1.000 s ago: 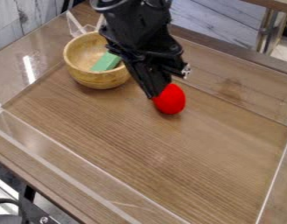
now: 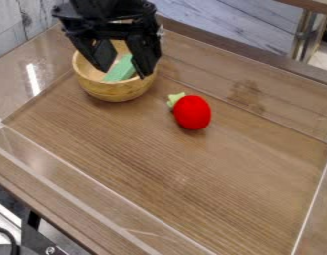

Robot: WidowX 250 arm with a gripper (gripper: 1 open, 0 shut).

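Note:
My gripper (image 2: 116, 50) is a dark body hanging over the wooden bowl (image 2: 111, 82) at the upper left, its fingers spread open on either side. A green object (image 2: 120, 67) lies inside the bowl, partly hidden behind the gripper. A red round object (image 2: 191, 115), like a strawberry or tomato, with a pale green tip, lies on the wooden table to the right of the bowl.
The wooden table (image 2: 179, 189) is bare across its front and right. A shelf-like wooden edge shows at the top right corner. Dark cables or parts sit at the lower left edge, off the table.
My gripper has moved left and back, away from above the red object to over the bowl. The red object and the bowl look unmoved.

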